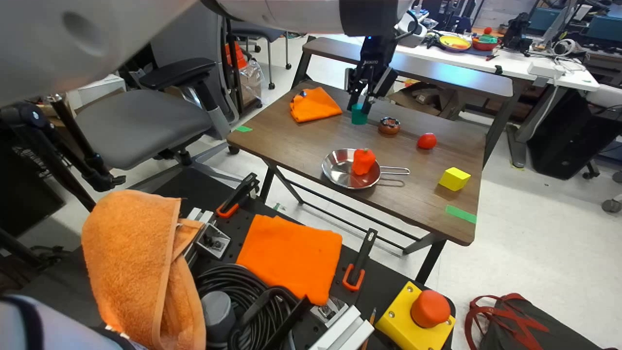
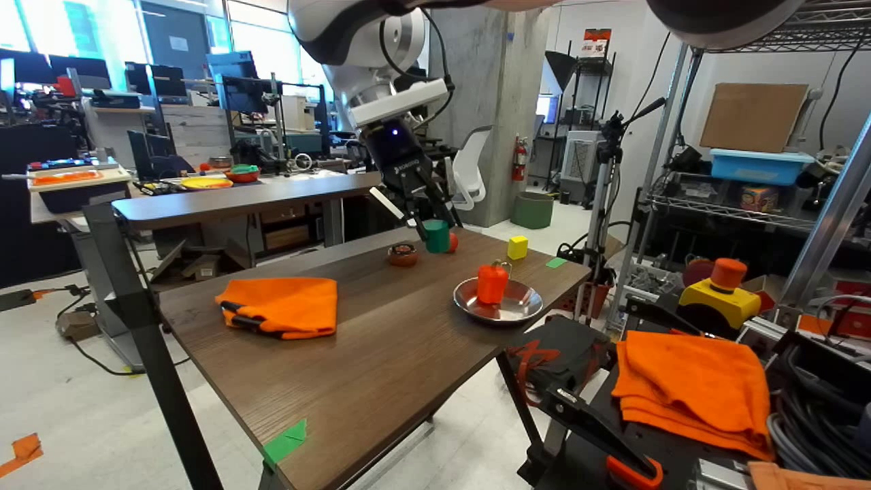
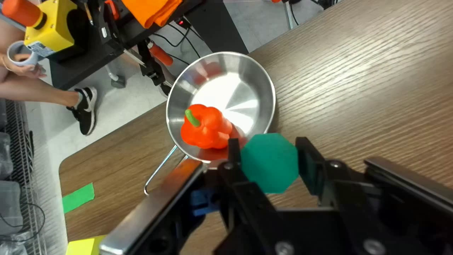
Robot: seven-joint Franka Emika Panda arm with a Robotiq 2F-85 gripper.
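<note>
A green cup-like object (image 3: 270, 163) sits between my fingers, and my gripper is shut on it. In exterior view 2 the green object (image 2: 437, 236) hangs from the gripper (image 2: 439, 222) over the table, near the small brown bowl (image 2: 402, 254). Exterior view 1 shows the gripper (image 1: 362, 100) above the table's far side, with the orange cloth (image 1: 315, 105) to its left. A steel pan (image 1: 335, 169) holds an orange-red bell pepper (image 1: 364, 161) nearer the front edge. Whether the green object touches the table is hard to tell.
On the table's right side lie a red tomato-like item (image 1: 427, 140) and a yellow block (image 1: 454, 178). The pan's handle (image 1: 395, 171) points toward the block. Bare tabletop (image 2: 351, 384) spreads across the left front in exterior view 2.
</note>
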